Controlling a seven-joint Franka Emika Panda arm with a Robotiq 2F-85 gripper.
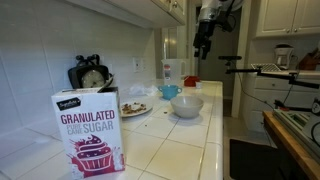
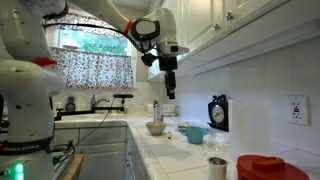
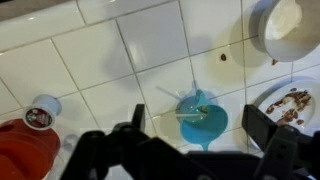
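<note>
High above the tiled counter my gripper points down, its two dark fingers wide apart in the wrist view and nothing between them. Below it on the counter stands a teal mug with thin stick-like things in it. A pale bowl sits farther along the counter, and a plate with brown crumbs or pieces lies near it. At the front of exterior view 1 is a box of granulated sugar, upright.
A red lidded container and a small jar stand near each other. Behind them are a paper towel roll and a dark scale or clock by the wall. Upper cabinets hang close to the arm. Bare tiles lie between jar and mug.
</note>
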